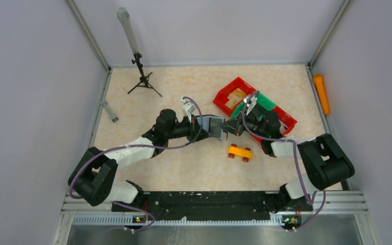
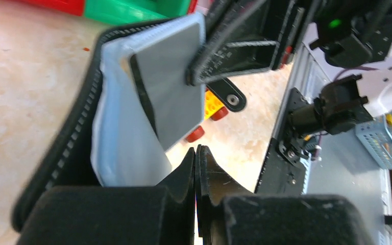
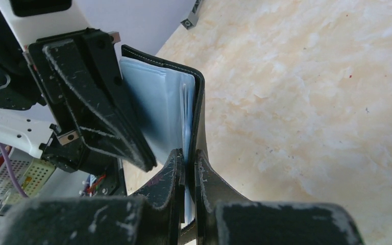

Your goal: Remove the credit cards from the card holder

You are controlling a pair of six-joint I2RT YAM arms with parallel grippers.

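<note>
The card holder (image 1: 216, 127), black outside with pale blue sleeves, is held up by my right gripper, which is shut on its spine edge. Its cover stands unfolded, showing the blue sleeves (image 3: 155, 99) in the right wrist view. A dark grey card (image 2: 171, 84) shows in a sleeve in the left wrist view, partly behind the right fingers (image 2: 235, 48). My left gripper is shut, its fingertips touching each other with nothing between them. The holder lies to the left of those tips, outside them. Whether a fingertip touches the sleeve I cannot tell.
Behind my right arm sits a red and green tray (image 1: 227, 91). An orange toy car (image 1: 240, 152) stands below the holder. A tripod (image 1: 143, 80) occupies the back left, and a grey piece (image 1: 110, 112) lies by the left wall. The front left of the table is free.
</note>
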